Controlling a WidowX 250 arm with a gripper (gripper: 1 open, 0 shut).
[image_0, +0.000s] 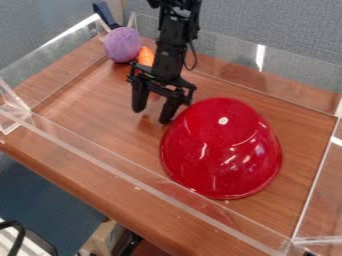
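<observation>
My black gripper (155, 100) reaches down from the top centre to low over the wooden floor, just left of and behind a large red bowl (219, 146), which sits upside down at the right. Its fingers are apart, with nothing visible between them. A purple round object (122, 45) lies at the back left, and a small orange object (144, 57) is behind the arm.
Clear plastic walls (259, 58) surround the wooden surface (94, 110). The left and front left of the surface are free. A dark handle-like item stands in the back left corner.
</observation>
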